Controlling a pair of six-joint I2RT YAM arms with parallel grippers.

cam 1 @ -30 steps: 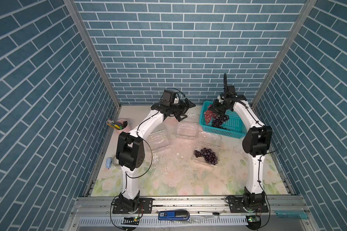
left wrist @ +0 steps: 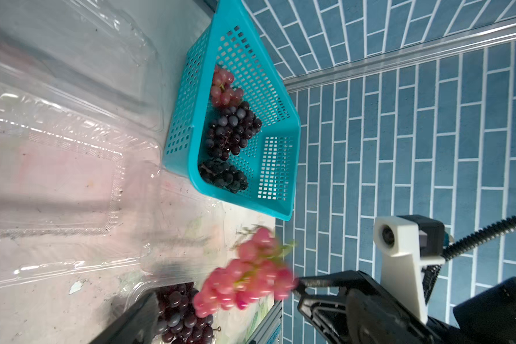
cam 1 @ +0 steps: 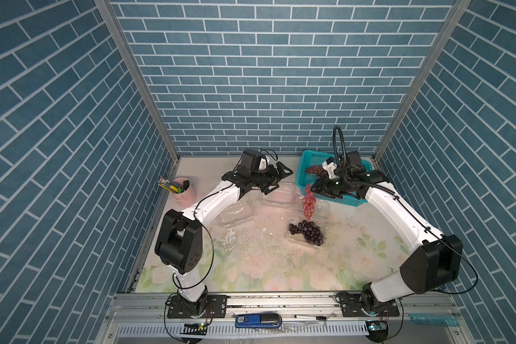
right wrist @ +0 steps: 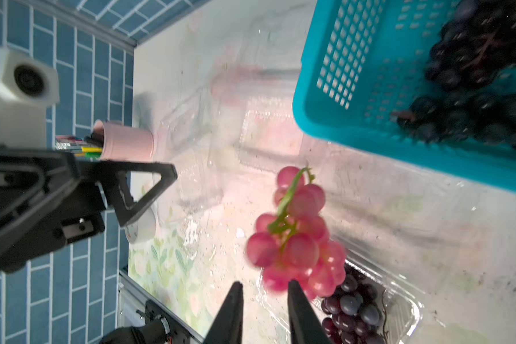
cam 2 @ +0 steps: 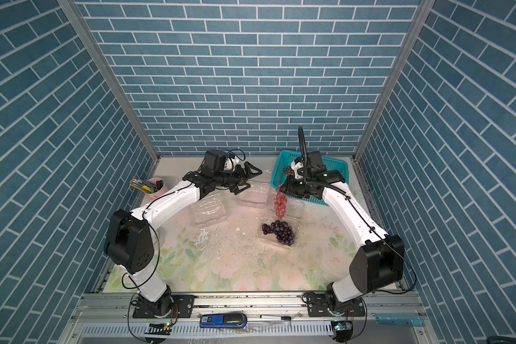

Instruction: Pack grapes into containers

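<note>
A pink grape bunch [right wrist: 295,246] hangs from my right gripper [cam 2: 284,187], which is shut on it, in front of the teal basket [left wrist: 183,132] and above a clear container of dark grapes. Below it, dark grapes [cam 1: 306,232] fill a clear container near the table's middle. The basket holds more dark and red bunches [left wrist: 232,129]. My left gripper [cam 1: 278,177] stands open above the empty containers [cam 2: 209,209], left of the basket, with nothing between its fingers.
A pink cup of pens [cam 1: 184,195] stands at the left edge. Tiled walls close in the back and sides. The front and right of the table have free room.
My right gripper has lifted the pink bunch out of the basket and moved it forward over the containers. My left gripper has moved slightly down in the top view.
</note>
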